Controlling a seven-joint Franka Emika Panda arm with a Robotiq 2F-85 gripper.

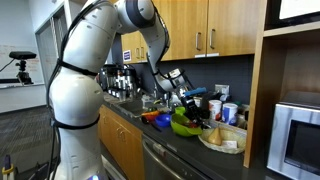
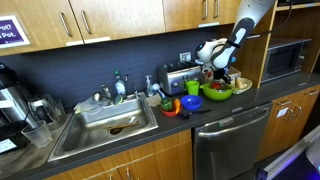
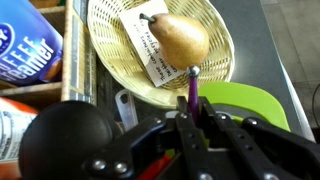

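Observation:
A slim purple stick-like object with a silvery tip [image 3: 193, 92] stands up between the fingers of my gripper, which is shut on it. What the object is, and its lower end, I cannot make out. Under and beside the gripper in the wrist view is a green bowl [image 3: 243, 98]. In the exterior views the green bowl [image 1: 181, 128] [image 2: 216, 93] sits on the counter with my gripper low over its right side. Just beyond the bowl, a wicker basket [image 3: 105, 32] holds a yellow-brown pear [image 3: 180, 40] and a printed paper [image 3: 142, 38].
A blue-labelled container [image 3: 28, 40] and a dark round thing [image 3: 68, 138] crowd the wrist view's left. White canisters [image 1: 229, 112] stand behind the basket. Left of the bowl are a blue bowl [image 2: 190, 102] and a sink [image 2: 115, 122]. Bare counter [image 1: 205, 158] lies in front.

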